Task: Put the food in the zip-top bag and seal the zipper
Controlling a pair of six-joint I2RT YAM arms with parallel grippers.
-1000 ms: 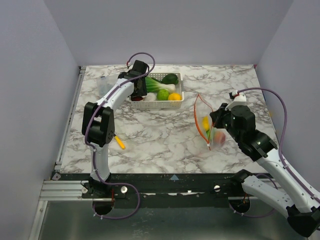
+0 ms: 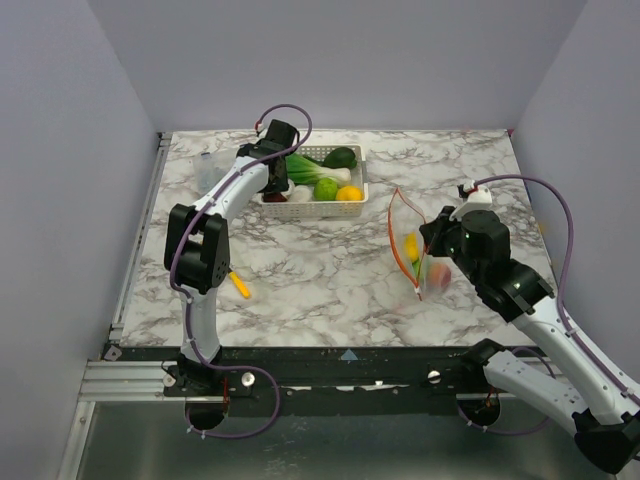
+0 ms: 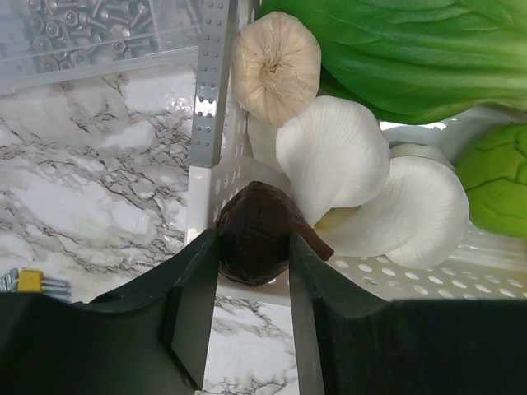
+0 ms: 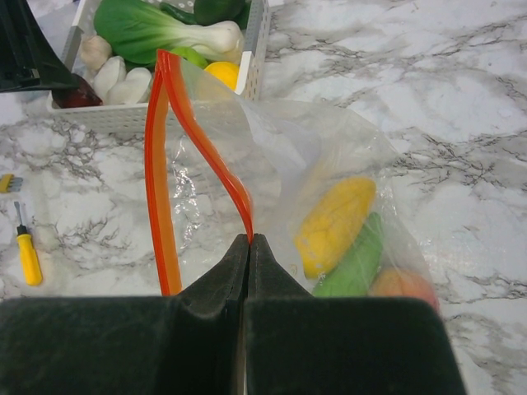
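Note:
My left gripper is down in the white basket, its fingertips around a dark red, onion-like item beside white mushrooms, garlic and bok choy; whether it grips firmly is unclear. Lime, orange and avocado share the basket. My right gripper is shut on the orange-edged rim of the clear zip bag, which stands open holding a yellow item, a green one and a reddish round one.
A clear box of screws lies left of the basket. A yellow-handled screwdriver lies on the left of the marble table. The middle and back right of the table are mostly clear.
My left gripper has shifted very slightly lower over the dark red item in the basket. The right arm and bag look the same.

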